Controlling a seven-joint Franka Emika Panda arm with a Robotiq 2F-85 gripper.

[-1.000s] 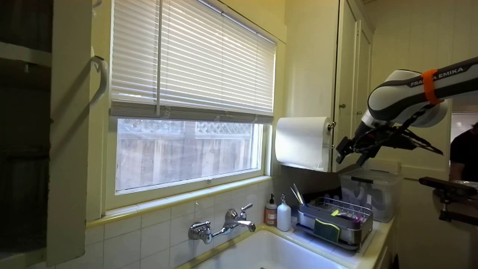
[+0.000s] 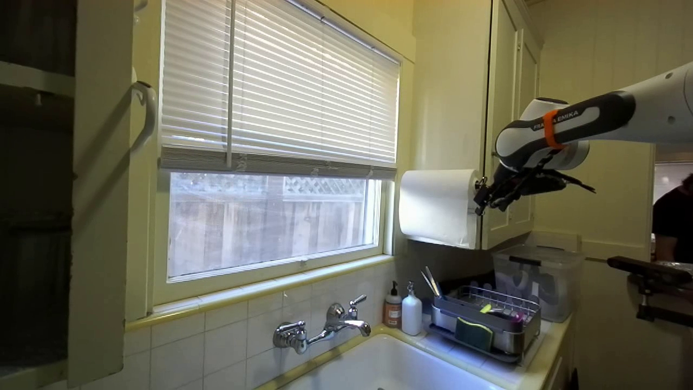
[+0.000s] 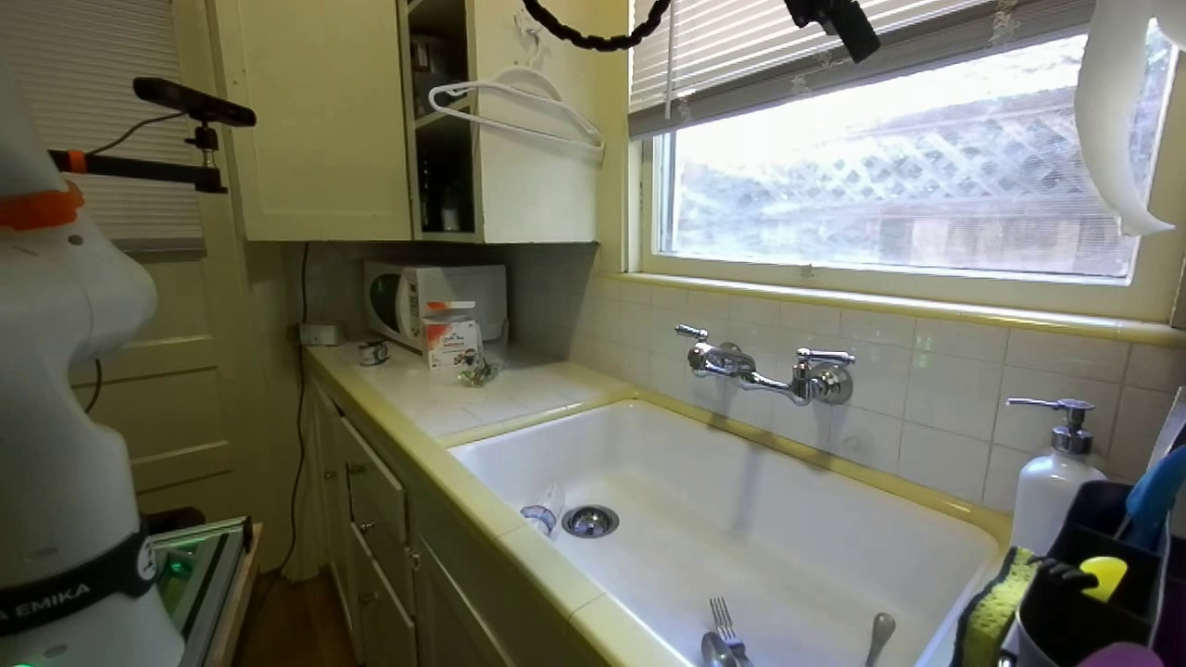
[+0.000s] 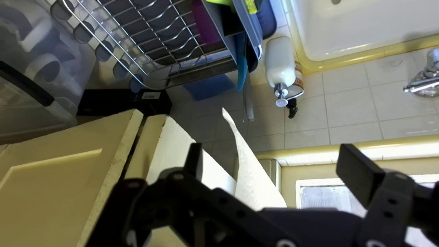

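Observation:
A white paper towel roll [image 2: 438, 207] hangs beside the upper cabinet, right of the window. Close to its right end in exterior view 1 is my gripper [image 2: 490, 207]. The wrist view has my gripper open, its two black fingers wide apart. A loose sheet of the paper towel [image 4: 255, 177] shows between and beyond them, ending in a pointed corner; I cannot tell whether either finger touches it. In exterior view 2 a curled edge of the towel [image 3: 1117, 122] hangs before the window, and dark gripper parts [image 3: 839, 24] show at the top.
Near the gripper stands the cabinet [image 2: 448, 91] with its door edge. Below are a dish rack [image 2: 487, 318], a white soap bottle [image 2: 412, 312], a clear bin [image 2: 542, 279] and the sink [image 3: 712, 467], which holds some cutlery. Space before the window is free.
My arm has moved left and somewhat upward in exterior view 1, bringing the gripper from in front of the cabinet doors to the roll's right end. The roll looks unchanged.

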